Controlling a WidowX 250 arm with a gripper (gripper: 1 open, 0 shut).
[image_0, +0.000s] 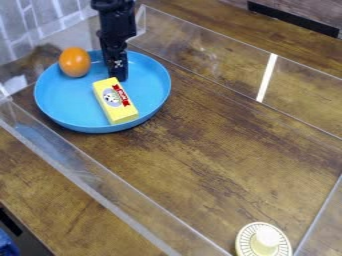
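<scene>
A blue plate (67, 105) holds an orange round object (75, 61) at its back left and a yellow box (115, 101) with a red label near its middle. My black gripper (115, 70) reaches down from the top to the plate, behind the yellow box and right of the orange object. Its fingertips are small and dark, so whether it is open or shut cannot be told.
A clear plastic barrier runs around the wooden table (214, 150). A white round object (263, 239) lies at the front right. The table right of the plate is bare.
</scene>
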